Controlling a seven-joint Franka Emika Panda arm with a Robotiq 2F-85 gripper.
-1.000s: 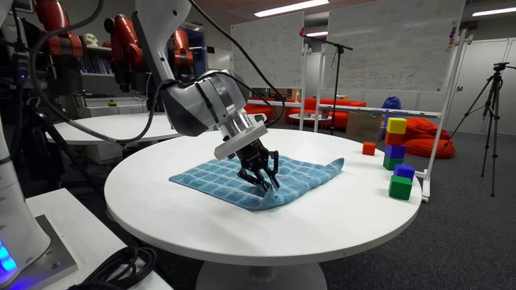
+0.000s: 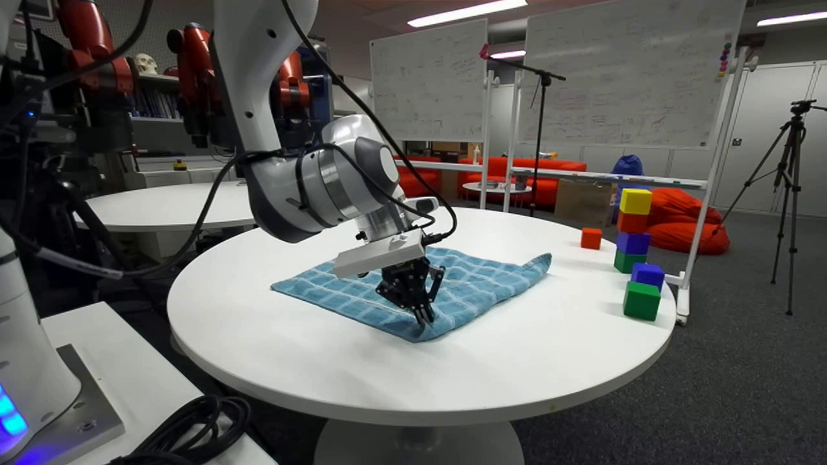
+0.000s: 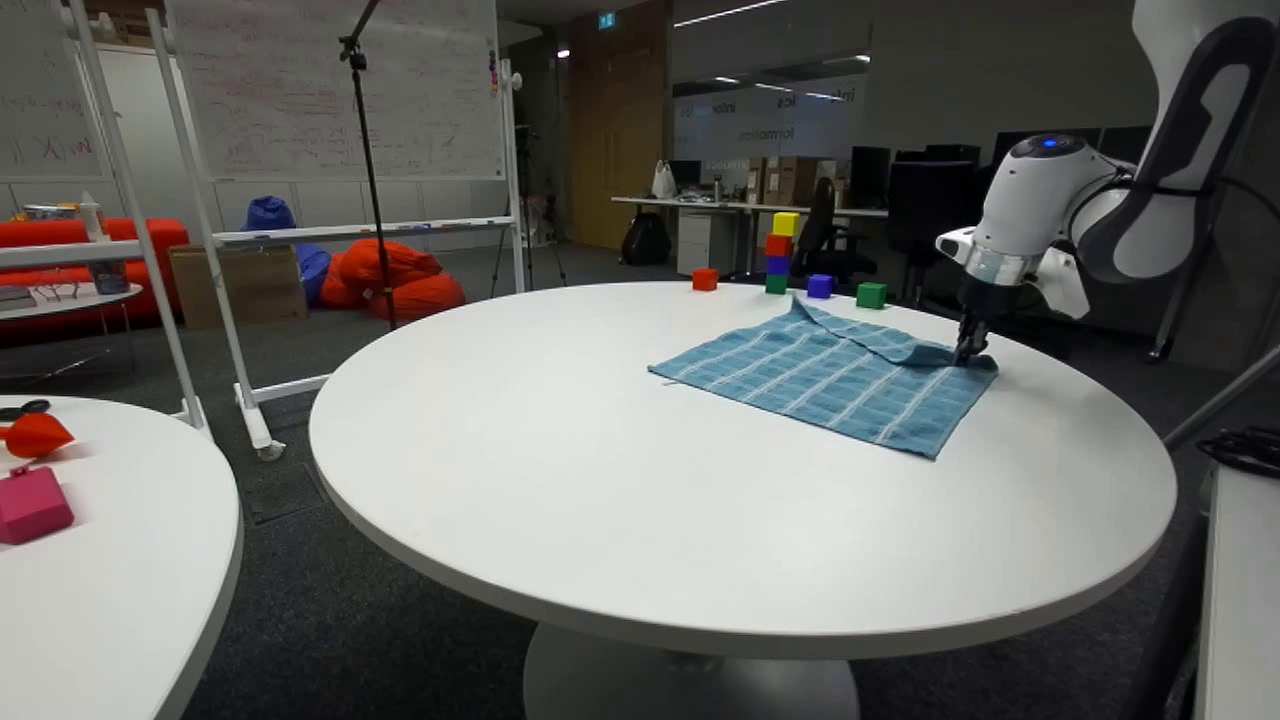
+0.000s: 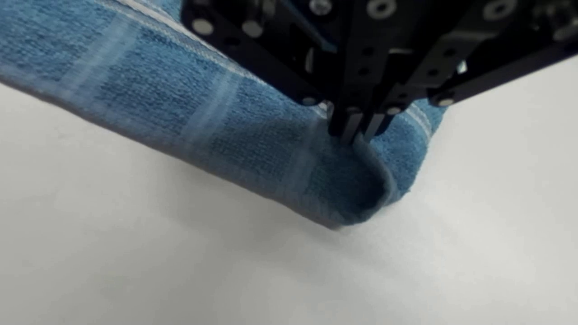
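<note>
A blue towel with white stripes lies on the round white table, one side folded over itself. My gripper is low at the towel's near corner in exterior view 1. The wrist view shows its fingertips drawn together. A raised ridge of the towel runs up to the tips of my gripper and appears pinched between them. Below the tips the towel curls into a small hollow loop. How much fabric is caught is hidden by the fingers.
A stack of colored blocks stands at the table's right side, with a red block, a blue block and a green block nearby. Bare tabletop surrounds the towel on its other sides.
The gripper's fingers were apart around the raised towel edge and are now together. The gripper has tilted more upright and come slightly lower, and the towel's near corner sits a little closer to the front.
</note>
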